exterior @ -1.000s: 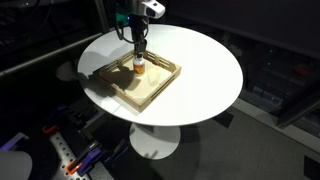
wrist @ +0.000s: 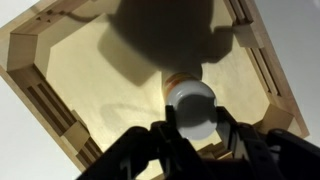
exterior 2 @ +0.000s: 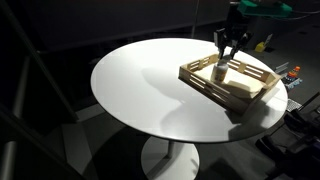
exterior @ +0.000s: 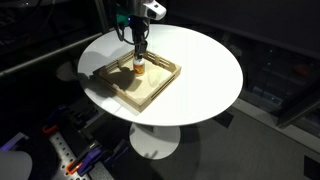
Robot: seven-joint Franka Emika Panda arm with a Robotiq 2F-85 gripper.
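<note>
An orange bottle with a white cap is inside a wooden tray, seen upright in exterior view 1. My gripper comes down from above, with its fingers at the cap. From the wrist view, the round white cap lies between the dark fingertips, and my gripper is shut on it. Only a sliver of the orange body shows past the cap. In exterior view 2 the bottle appears pale beneath the gripper. Whether its base touches the tray floor is hard to tell.
Slatted low walls surround the tray, and its floor around the bottle is bare. The round white table is clear to the right of the tray. In exterior view 2 the tray sits close to the table's right edge.
</note>
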